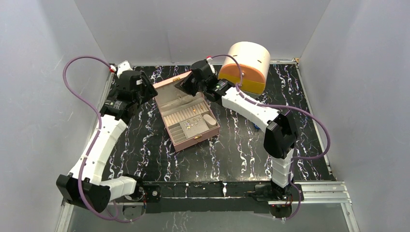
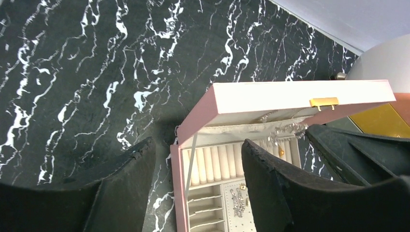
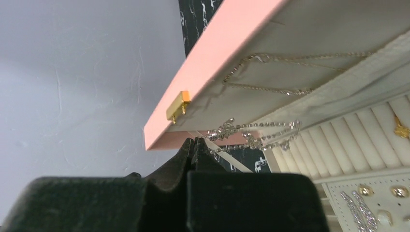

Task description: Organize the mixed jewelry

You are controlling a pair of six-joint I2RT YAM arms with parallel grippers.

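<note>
The pink jewelry box [image 1: 176, 140] stands open, lid [image 2: 261, 90] raised. My right gripper is shut at the lid's inside, silver chains [image 3: 270, 140] dangling just at its tips; whether it grips them is unclear. Another thin chain [image 3: 266, 89] hangs in the lid. My left gripper is open left of the lid, nothing between its fingers. In the box are cream ring rolls [image 2: 217, 162], a gold piece [image 3: 402, 129] and a tray [image 2: 234, 217] with earrings and silver jewelry.
A rounded cream, orange and yellow case [image 1: 246, 55] stands at the back right. A blue object [image 1: 256, 126] is mostly hidden behind the right arm. The marble table is clear at front right and left of the box.
</note>
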